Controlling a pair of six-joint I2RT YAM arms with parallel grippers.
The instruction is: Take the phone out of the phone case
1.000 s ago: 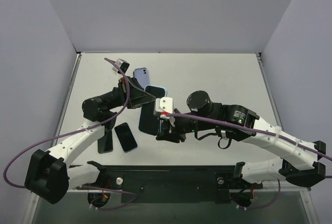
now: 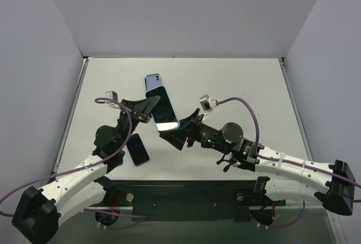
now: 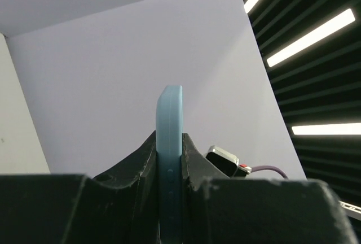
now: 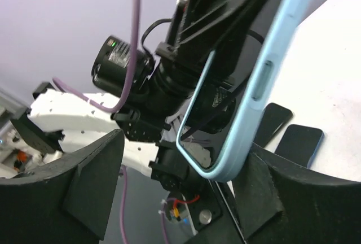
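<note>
A black-screened phone in a light blue case (image 2: 162,108) is held tilted in the air between both grippers. My left gripper (image 2: 148,106) is at its upper left; in the left wrist view its fingers close around the case's narrow blue edge (image 3: 169,153). My right gripper (image 2: 186,131) is at the lower end; in the right wrist view the case's blue rim (image 4: 256,91) runs down to a corner between its fingers, which stand apart. Whether they touch the case is unclear.
A lilac phone (image 2: 153,81) lies at the back of the white table (image 2: 237,86), and black phones (image 2: 137,149) lie at the front left. The right side of the table is clear.
The cased phone has been lowered and turned. My right gripper has rotated and moved beside its lower end; my left arm has shifted slightly down and left.
</note>
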